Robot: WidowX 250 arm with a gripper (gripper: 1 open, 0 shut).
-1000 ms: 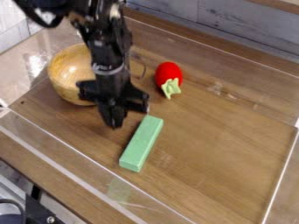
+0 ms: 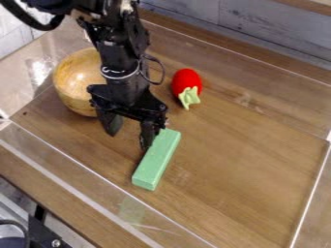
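My black gripper [image 2: 132,131] hangs low over the wooden table, open, its right finger beside the upper end of a mint-green rectangular block [image 2: 155,161]. The block lies lengthwise toward the viewer. Behind the gripper on the left is a yellow-tan bowl [image 2: 75,76], partly hidden by the arm. A red object with a pale green top [image 2: 187,83], resembling a vegetable, lies right of the arm.
The right half of the table [image 2: 258,145] is clear. A wall runs along the back. The table's front-left edge has a transparent border, with dark hardware below it.
The gripper has come slightly lower and toward the viewer, nearer the green block's upper end. The block, bowl and red object look unmoved.
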